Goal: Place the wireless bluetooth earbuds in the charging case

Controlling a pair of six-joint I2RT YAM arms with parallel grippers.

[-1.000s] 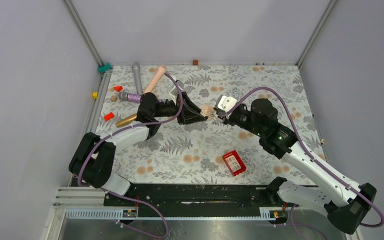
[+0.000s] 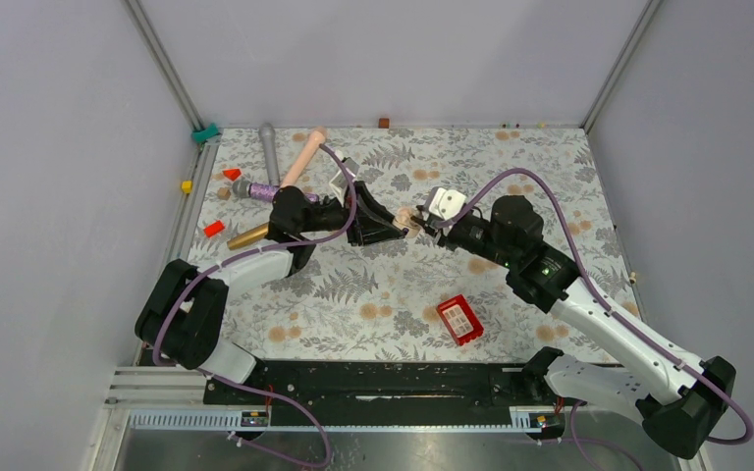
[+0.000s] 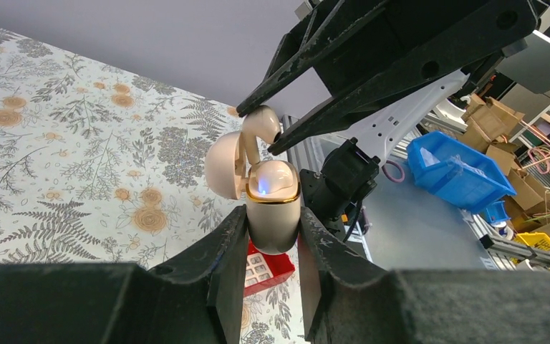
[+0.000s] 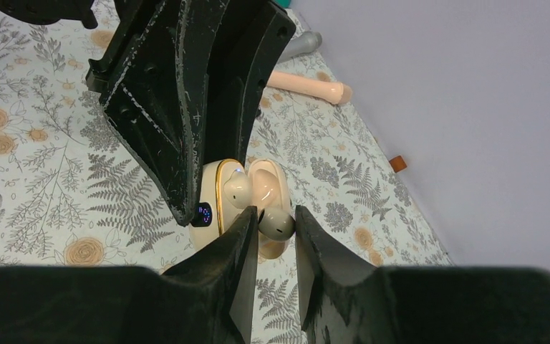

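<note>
The open beige charging case point(image 3: 272, 215) is in my left gripper, shut on it, above the table's middle. Its lid point(image 3: 222, 165) stands up and a small blue light shows. An earbud point(image 4: 238, 188) sits in the case. A second earbud is held in my right gripper, shut on it, right at the case's opening; the left wrist view shows it just above the case with its stem pointing down. Whether that stem is inside the slot I cannot tell.
A red box point(image 2: 459, 319) lies on the patterned table below the grippers. Several tools, including a pink rod point(image 2: 304, 157) and a grey rod point(image 2: 268, 157), lie at the back left. The right part of the table point(image 2: 579, 177) is mostly clear.
My right gripper has shifted very slightly toward the case in the top view. The left arm shows no visible movement.
</note>
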